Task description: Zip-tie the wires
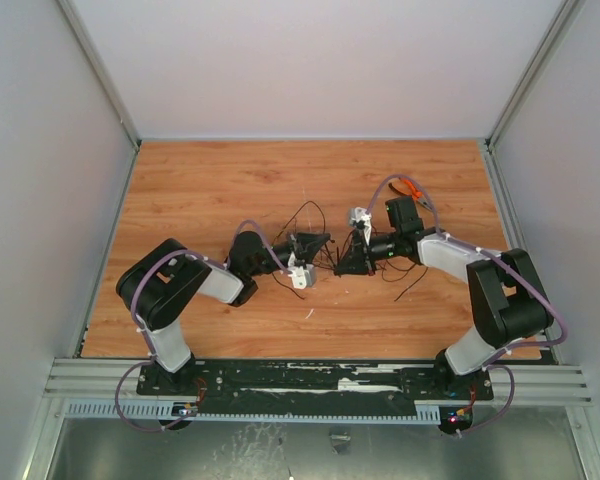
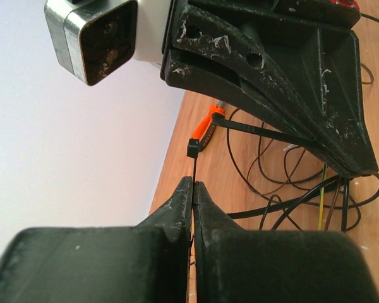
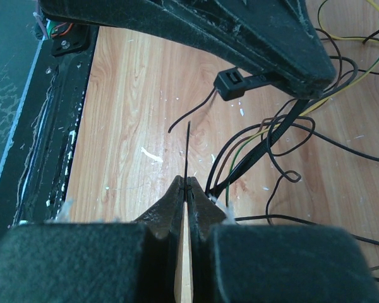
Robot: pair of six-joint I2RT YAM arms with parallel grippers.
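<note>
My left gripper is shut on a thin black zip tie; its square head [image 2: 193,148] sticks up past the fingertips. Facing it, my right gripper is shut on a thin black strip [image 3: 188,142], seen edge-on, that appears to be the tie's tail. The two grippers are close together at mid-table in the top view. A bundle of black, brown, yellow and green wires [image 3: 265,148] runs beside and under the fingertips. Whether the tie goes all round the bundle is hidden by the fingers.
Orange-handled pliers [image 1: 408,188] lie at the back right of the wooden table. A loose wire end [image 1: 292,290] and a small white scrap [image 1: 310,313] lie near the left gripper. The table's back and front left are clear.
</note>
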